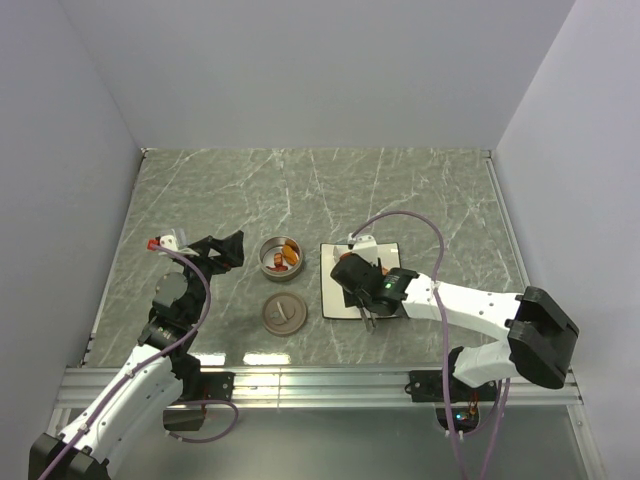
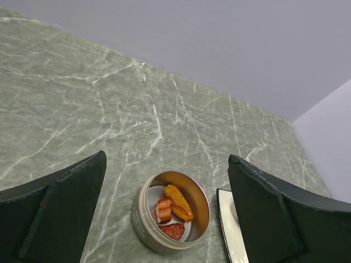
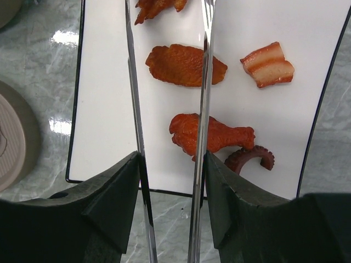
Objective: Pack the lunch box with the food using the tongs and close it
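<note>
A round lunch box (image 2: 140, 216) stands uncovered, with a sausage piece (image 2: 163, 210), a yellow-orange piece (image 2: 178, 203) and a red slice (image 2: 173, 231) inside. Left of it, my left gripper (image 1: 228, 250) is open and empty. Over the white board (image 3: 104, 104) is my right gripper, open, its fingers flanking the two spread strips of metal tongs (image 3: 203, 98). Below the tongs lie a reddish wing piece (image 3: 175, 66), a drumstick (image 3: 227, 135), a curled tentacle (image 3: 239, 159) and a pork belly piece (image 3: 269, 67). Another reddish piece (image 3: 156, 7) is cut off at the top.
The round brown lid (image 1: 284, 314) rests on the table just in front of the lunch box. Behind the box and board, the grey marble table (image 1: 330, 195) is bare. The right arm covers much of the board in the top view.
</note>
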